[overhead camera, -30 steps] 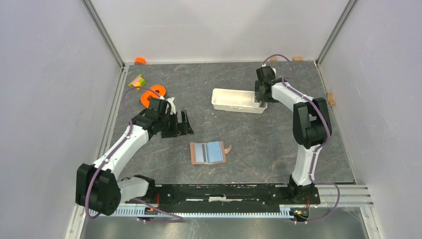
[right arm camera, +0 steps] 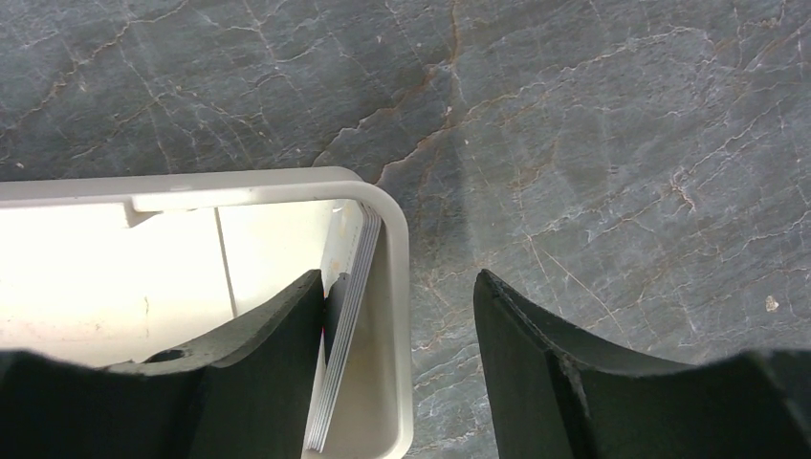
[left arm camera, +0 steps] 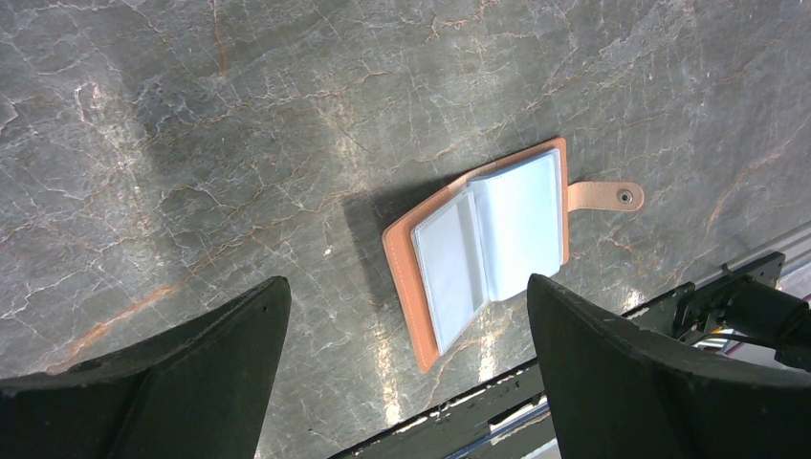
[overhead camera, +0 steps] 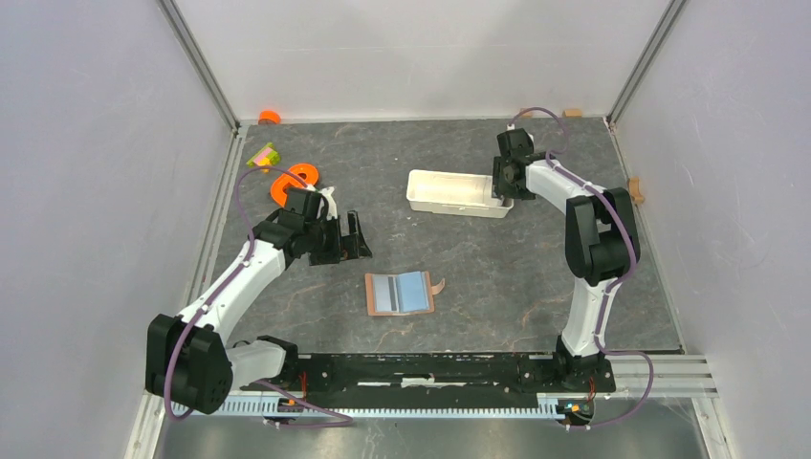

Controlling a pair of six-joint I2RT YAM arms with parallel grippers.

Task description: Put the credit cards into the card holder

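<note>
A white plastic tray (overhead camera: 445, 192) sits at the back centre; in the right wrist view a stack of thin cards (right arm camera: 354, 287) stands on edge against its end wall (right arm camera: 391, 316). My right gripper is over that end, part open, one finger inside the tray beside the cards, the other outside the wall. The open card holder (left arm camera: 486, 239), tan with clear and blue sleeves and a snap strap, lies at the front centre. My left gripper is open above the table, with the holder in view between and beyond its fingers.
Orange round objects (overhead camera: 296, 182) and a small green and pink toy (overhead camera: 264, 157) lie at the back left, near my left arm. The table centre between tray and holder is clear.
My right gripper has shifted slightly to the right over the tray's end. The left arm has not moved.
</note>
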